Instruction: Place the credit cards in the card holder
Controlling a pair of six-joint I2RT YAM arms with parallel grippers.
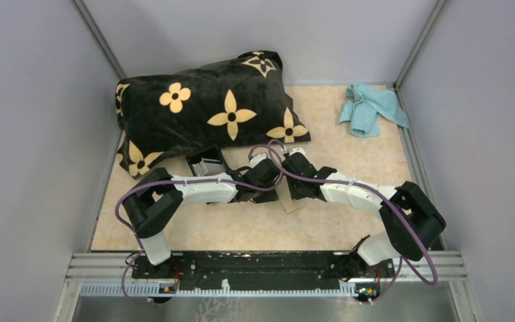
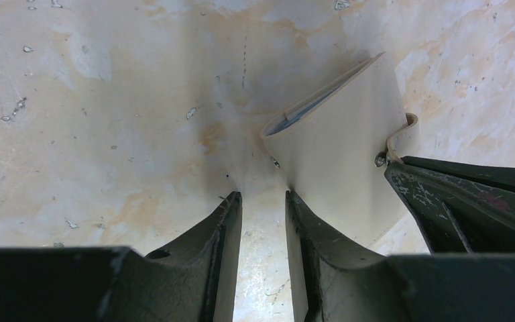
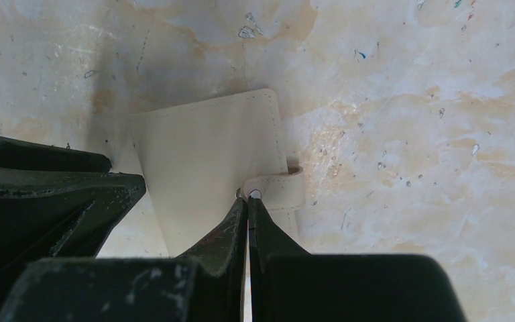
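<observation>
Lying on the table between my grippers is a beige card holder (image 2: 349, 141), its strap (image 3: 278, 191) and silver snap (image 3: 255, 194) at one edge. In the left wrist view a dark slit shows along its open end. My left gripper is part open by the holder's near edge; one fingertip overlaps the holder in that view, nothing shows between the fingers. My right gripper is shut at the strap's snap end; whether it pinches the strap's edge is unclear. Cards (image 1: 209, 166) sit in a black box (image 1: 194, 159), partly behind the left arm.
A black cushion with yellow flowers (image 1: 231, 117) fills the back left. At the back right lies a blue cloth (image 1: 372, 109). Both arms are close together at mid-table, with bare tabletop (image 1: 235, 231) in front of them.
</observation>
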